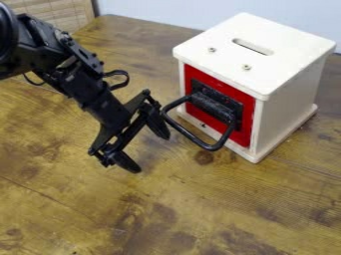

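Note:
A white box with a slot and two screws on top stands at the right of the camera view. Its red front panel carries a black fitting with a black loop handle sticking out toward the lower left. My black gripper hangs open just left of the handle, fingertips pointing down and right, the upper finger close to the handle. Nothing shows between the fingers.
The wooden table is clear in front and to the left. A pale wall runs along the back, behind the box. My arm comes in from the upper left.

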